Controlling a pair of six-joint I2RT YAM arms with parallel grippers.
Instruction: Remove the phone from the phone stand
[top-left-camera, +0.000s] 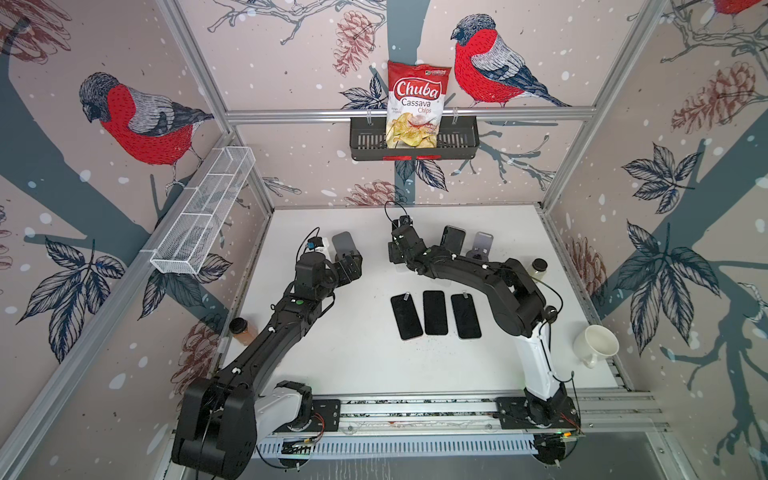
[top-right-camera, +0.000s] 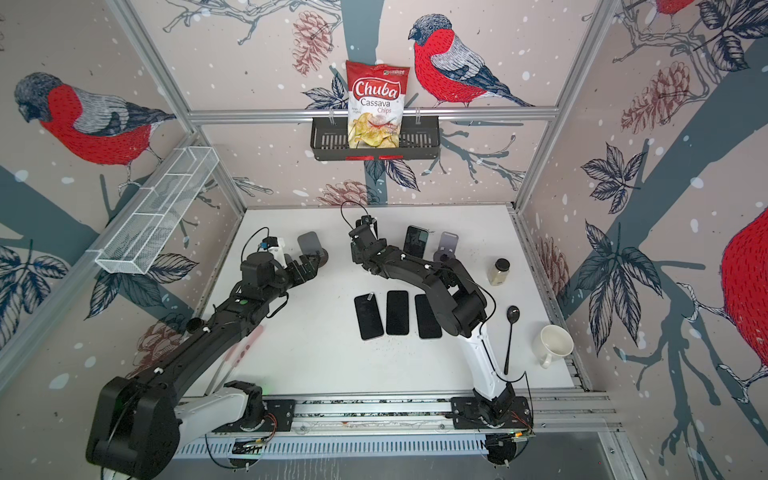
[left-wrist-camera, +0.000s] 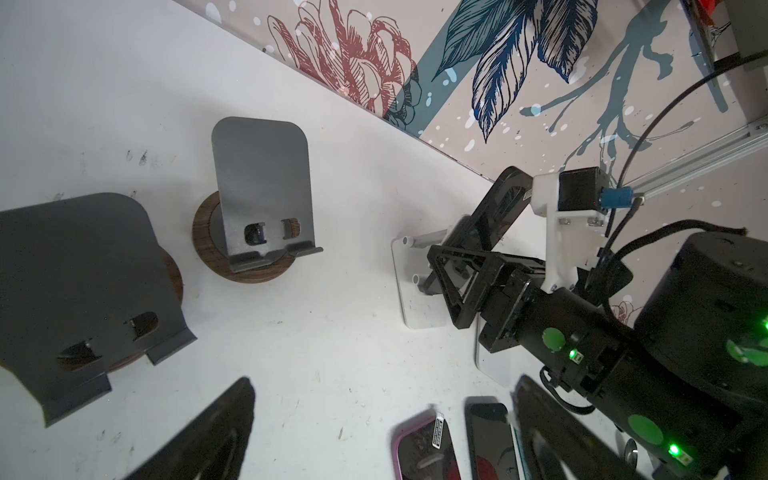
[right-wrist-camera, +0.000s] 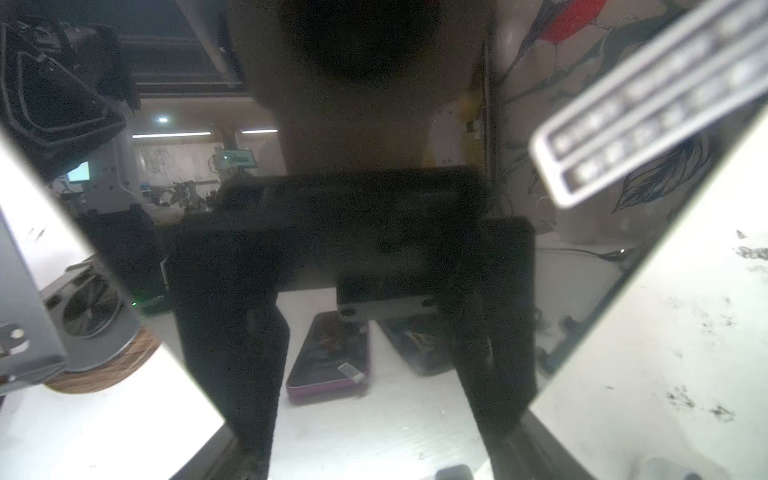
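Note:
A dark phone (left-wrist-camera: 502, 206) leans over a pale stand (left-wrist-camera: 424, 313) with short tubes, toward the back of the table. My right gripper (top-left-camera: 395, 253) is shut on this phone by its sides. The phone's glossy screen (right-wrist-camera: 384, 240) fills the middle of the right wrist view and mirrors the gripper. Whether the phone still touches the stand is hard to tell. My left gripper is open and empty, in front of two bare grey stands, one near (left-wrist-camera: 88, 288) and one on a wooden base (left-wrist-camera: 264, 188).
Three phones lie flat mid-table: left (top-left-camera: 406, 317), middle (top-left-camera: 435, 312), right (top-left-camera: 465, 316). Behind the right arm stand a dark phone (top-left-camera: 453, 238) and a grey stand (top-left-camera: 481, 243). A mug (top-left-camera: 596, 345) sits at the right; the front centre is clear.

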